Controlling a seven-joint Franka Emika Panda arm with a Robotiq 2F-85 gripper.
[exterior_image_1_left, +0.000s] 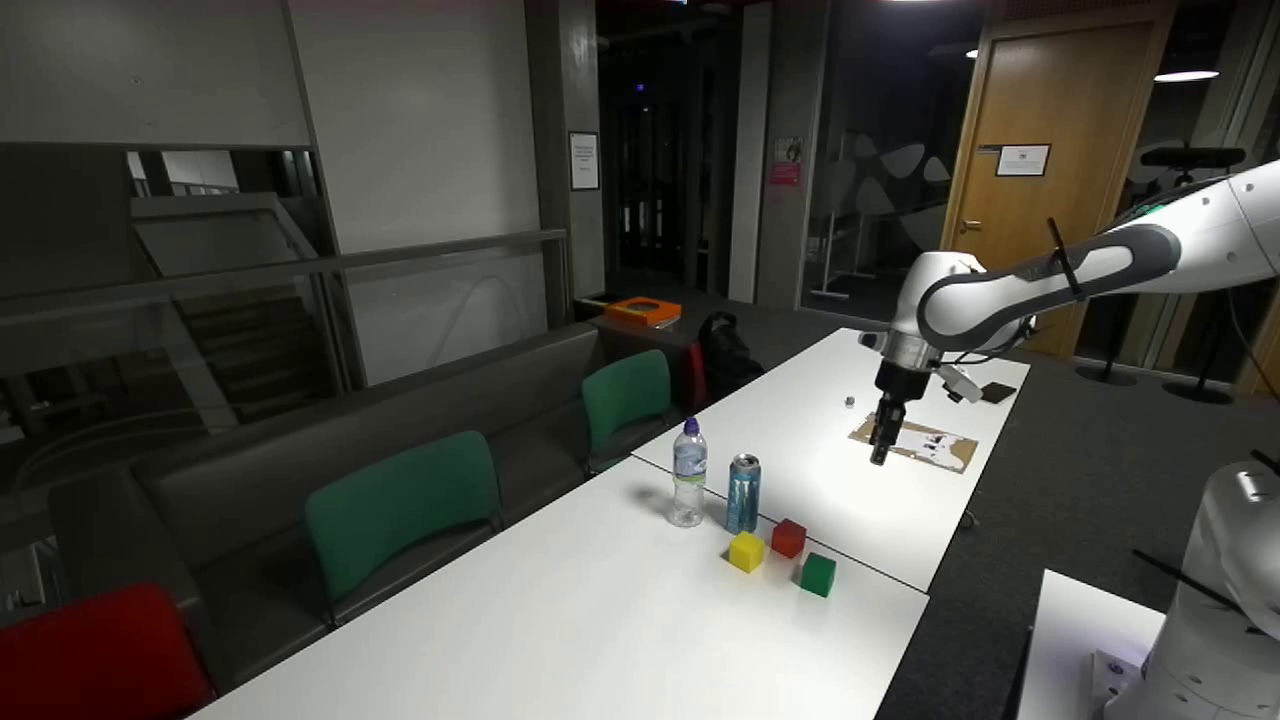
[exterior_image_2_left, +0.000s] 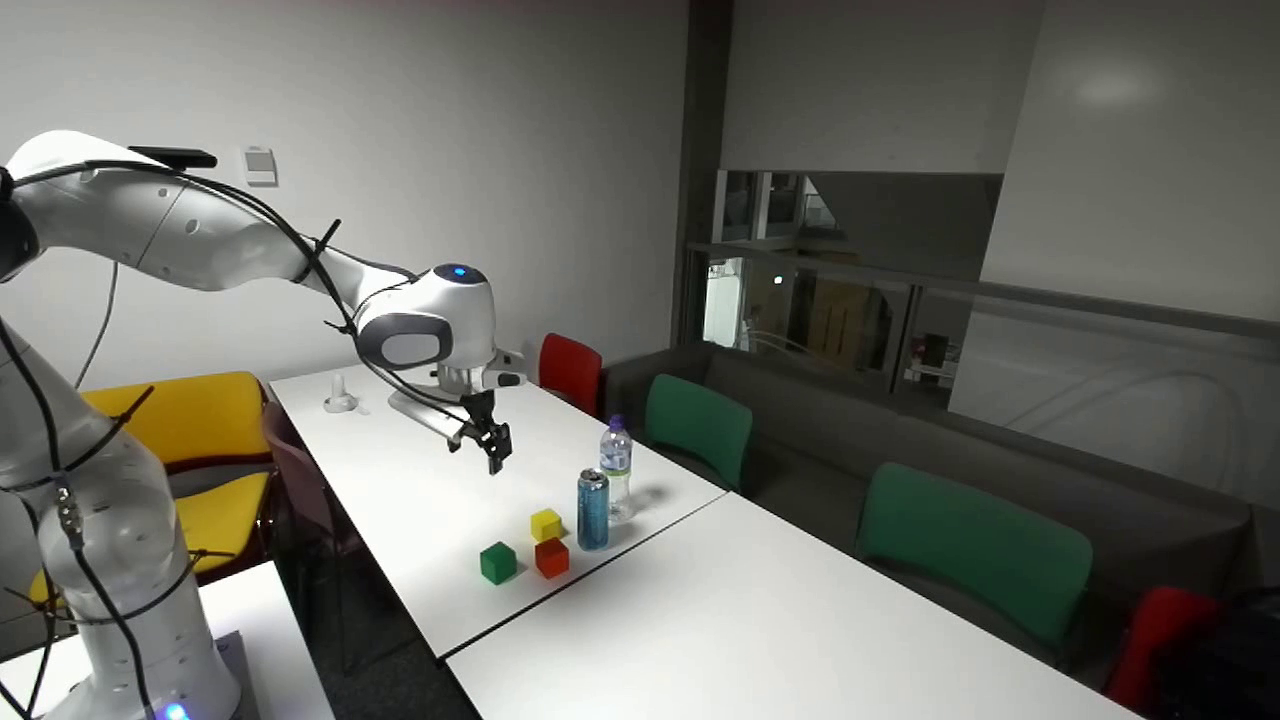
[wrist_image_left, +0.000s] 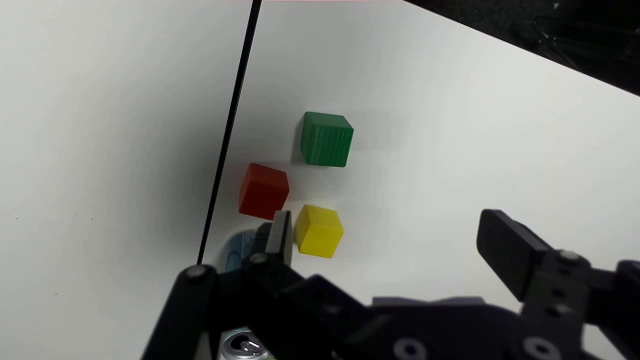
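My gripper is open, its two fingers wide apart with only bare tabletop and the yellow cube's side showing between them. In the first exterior view the gripper (exterior_image_1_left: 882, 454) hangs above the table, apart from every object. A yellow cube (wrist_image_left: 319, 231), a red cube (wrist_image_left: 264, 191) and a green cube (wrist_image_left: 327, 139) lie close together near the table seam. Beside them stand a blue can (exterior_image_2_left: 593, 510) and a clear bottle with a purple cap (exterior_image_2_left: 617, 462), both upright. In the wrist view one finger partly covers the can (wrist_image_left: 238, 249).
A flat cardboard piece (exterior_image_1_left: 942, 446) lies on the far part of the white table (exterior_image_1_left: 540, 624). Green chairs (exterior_image_1_left: 402, 510) line one long side. Much of the tabletop around the cubes is clear. A dark seam crosses between the tables.
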